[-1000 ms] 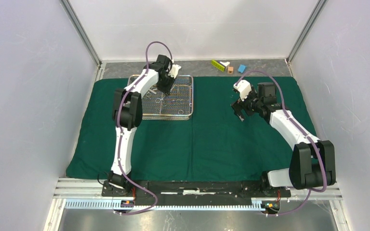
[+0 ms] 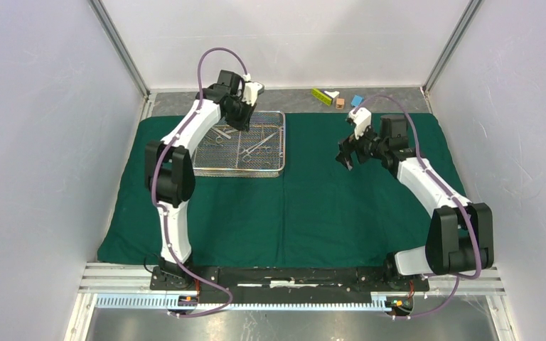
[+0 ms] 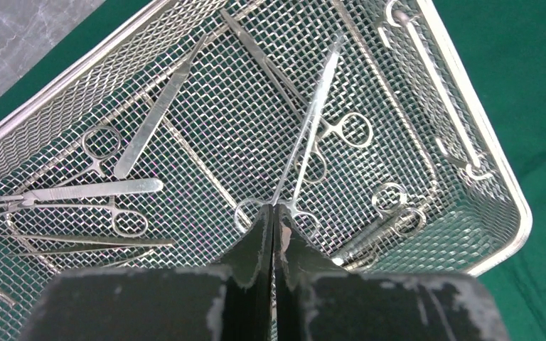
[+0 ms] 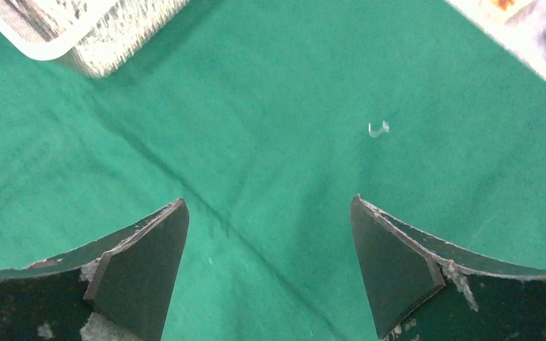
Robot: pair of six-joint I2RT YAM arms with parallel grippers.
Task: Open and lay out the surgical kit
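Observation:
A wire-mesh tray (image 2: 278, 165) of steel instruments, with scissors, clamps and flat handles, sits on the green drape at the back left. My left gripper hangs over it, shut on a pair of long scissors (image 3: 319, 96) by the finger rings, as far as the left wrist view shows. My right gripper stands open over bare drape to the right of the tray, with nothing between its fingers.
A green-yellow box (image 2: 321, 95), an orange block (image 2: 340, 104) and a blue block (image 2: 357, 100) lie on the grey strip behind the drape. The drape's front and right are clear.
My left arm has shifted back and leftward, its gripper apparently higher over the tray, and the long scissors show more in the top view. My right gripper has moved slightly back and left.

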